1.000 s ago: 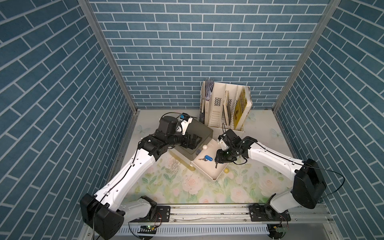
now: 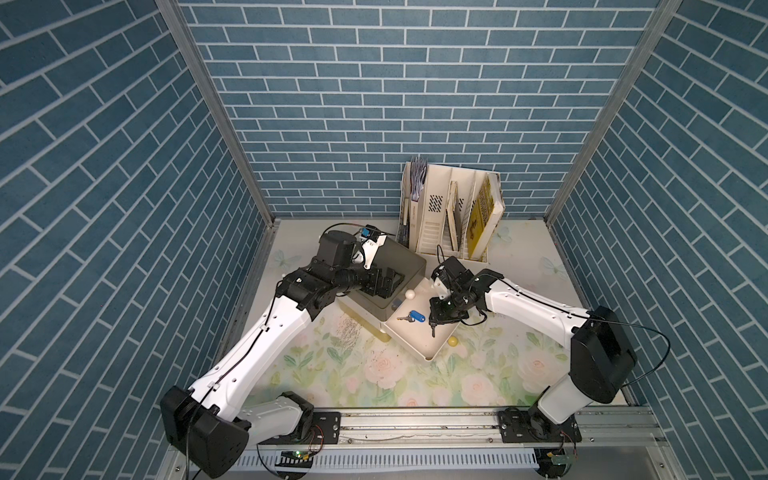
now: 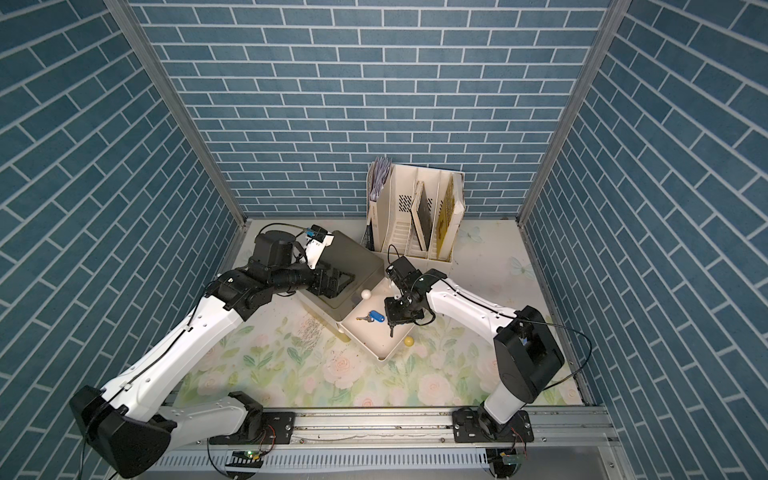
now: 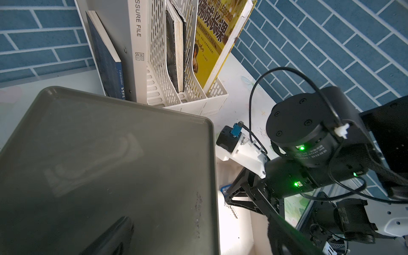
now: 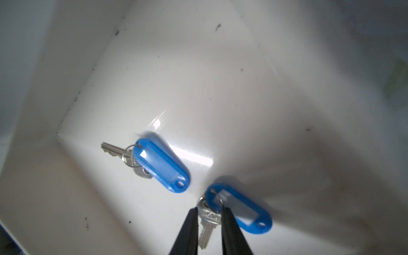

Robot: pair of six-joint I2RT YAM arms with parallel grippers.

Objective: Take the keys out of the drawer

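Two key sets lie on the floor of the pulled-out white drawer (image 5: 263, 106). One blue-tagged key set (image 5: 163, 166) lies clear of the fingers. The other blue-tagged key set (image 5: 242, 209) lies at the tips of my right gripper. Its key shows in the gap between the two dark fingers, which stand part open; whether they touch it cannot be seen. From above, my right gripper (image 2: 436, 310) reaches down into the drawer. My left gripper, fingers wide apart and nothing between them, hovers over the grey top of the drawer unit (image 4: 127, 161).
A file rack (image 2: 456, 212) with books stands behind the drawer unit. A white knob (image 2: 409, 294) is on the drawer unit's front, above the open drawer. A round yellow knob sits on the drawer's front right wall. The front of the table is clear.
My right gripper and arm have shifted slightly left and lower over the drawer. The left arm has stayed in place, and the key set in view from above has not moved.
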